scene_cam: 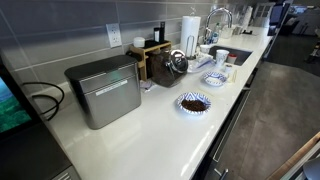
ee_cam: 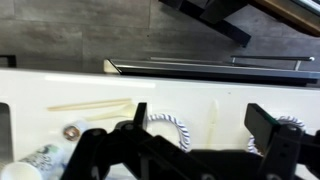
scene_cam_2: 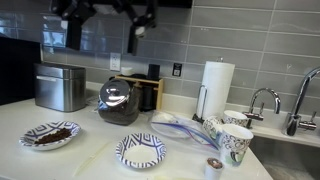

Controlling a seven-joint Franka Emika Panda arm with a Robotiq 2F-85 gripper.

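Observation:
My gripper is open above the counter's front edge, its fingers wide apart with nothing between them. In exterior view 2 the gripper (scene_cam_2: 105, 38) hangs high at the top left, above the counter. A blue-patterned plate (scene_cam_2: 50, 136) holds a dark brown heap. Another blue-rimmed plate (scene_cam_2: 141, 151) looks empty; in the wrist view this plate (ee_cam: 180, 131) lies below the gap between the fingers, partly hidden by the gripper. A dark, rounded glass jar (scene_cam_2: 118, 102) stands behind the plates.
Patterned cups (scene_cam_2: 235, 142), a small pod-like cup (scene_cam_2: 213, 168) and a plastic bag (scene_cam_2: 180, 128) crowd the sink side. Light sticks (ee_cam: 90, 104) lie flat on the counter. A metal bin (scene_cam: 108, 92) and a paper towel roll (scene_cam_2: 215, 90) stand near the wall.

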